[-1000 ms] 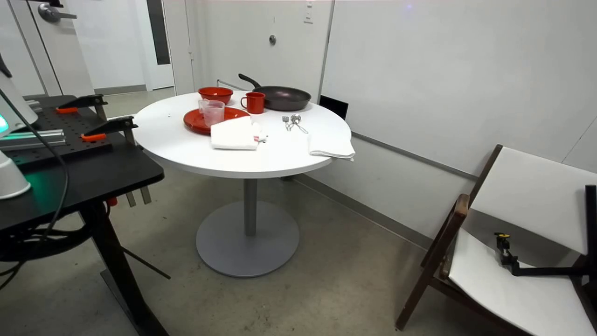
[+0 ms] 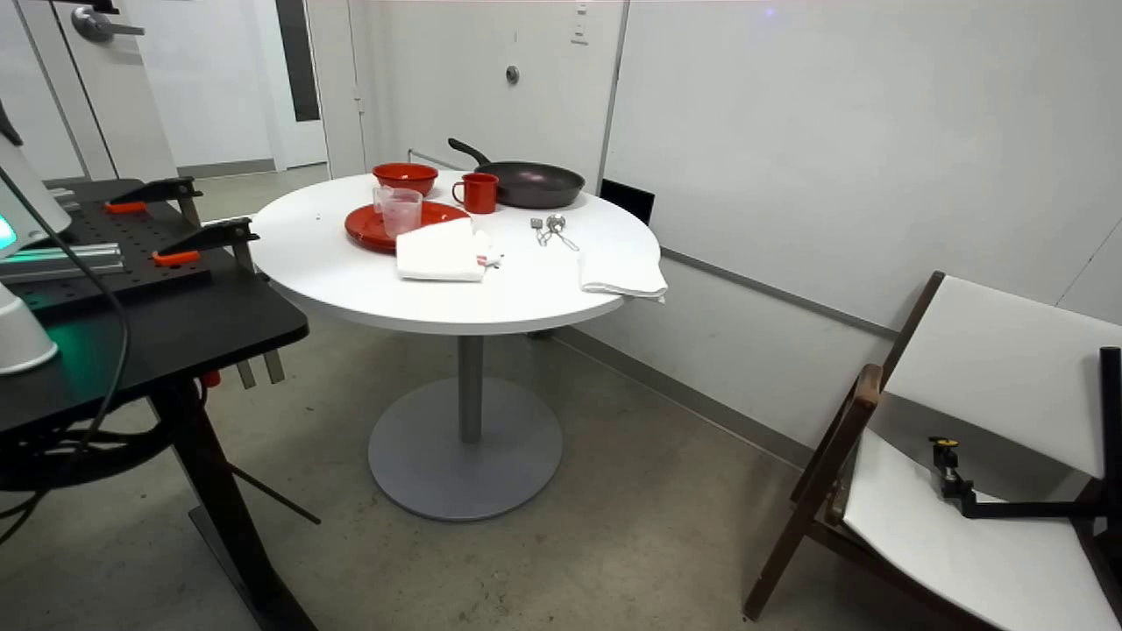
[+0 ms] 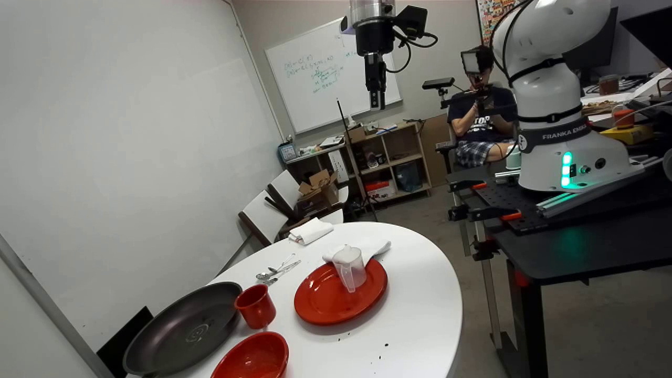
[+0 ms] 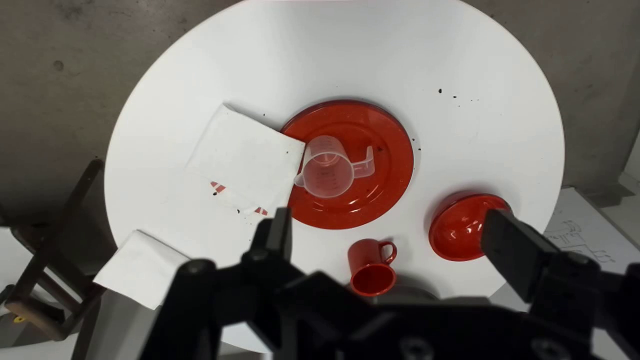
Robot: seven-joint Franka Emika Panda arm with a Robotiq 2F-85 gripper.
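High above the round white table (image 4: 480, 54), my gripper is open with nothing between its fingers. Exterior view 2 shows the same gripper (image 3: 376, 107) pointing down in the air. A clear measuring cup (image 4: 327, 174) stands on the red plate (image 4: 387, 150), its handle toward the right in the wrist view. Against the plate's edge lies a folded white cloth (image 4: 246, 156). The red mug (image 4: 372, 279) and red bowl (image 4: 462, 231) are lower in the wrist view, the bowl partly hidden by a finger. A dark frying pan (image 3: 189, 327) sits beside the mug.
A second white cloth (image 2: 622, 273) hangs slightly over the table edge. Small metal utensils (image 2: 552, 228) lie near the pan. A black robot bench (image 2: 189, 326) stands beside the table. Bare tabletop surrounds the plate on the side away from the mug.
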